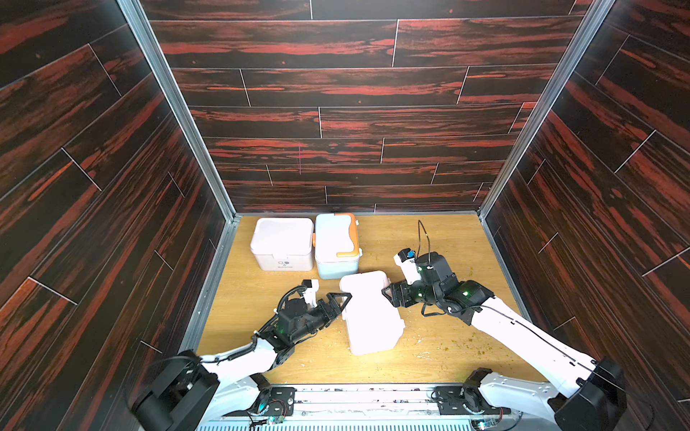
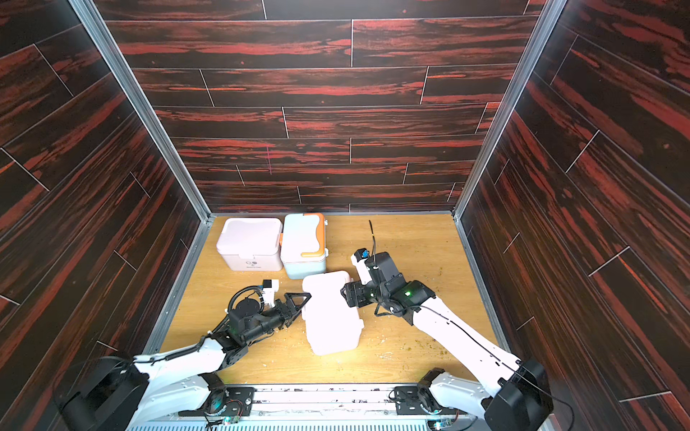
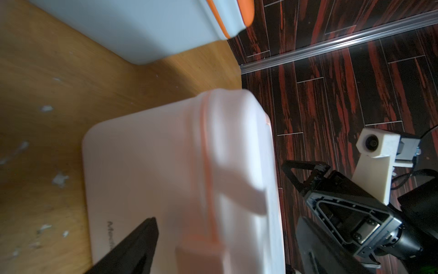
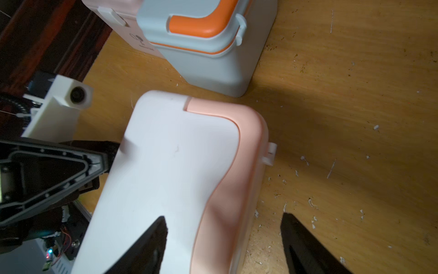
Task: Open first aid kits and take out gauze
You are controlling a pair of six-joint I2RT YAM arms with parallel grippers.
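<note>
A white first aid kit with a pink strip on its lid [image 1: 371, 316] [image 4: 164, 169] lies at the front centre, lid closed. My left gripper [image 1: 345, 297] is open at the kit's upper left edge; its blurred fingers flank that side in the left wrist view. My right gripper [image 1: 388, 291] is at the opposite edge. In the right wrist view its fingers [image 4: 294, 242] stand apart over the lid's right side; from above I cannot tell what lies between them. No gauze is visible.
A pale pink-white box [image 1: 281, 237] and a blue box with orange trim [image 1: 332, 237] stand side by side at the back left. The table's right back area [image 1: 445, 237] is clear.
</note>
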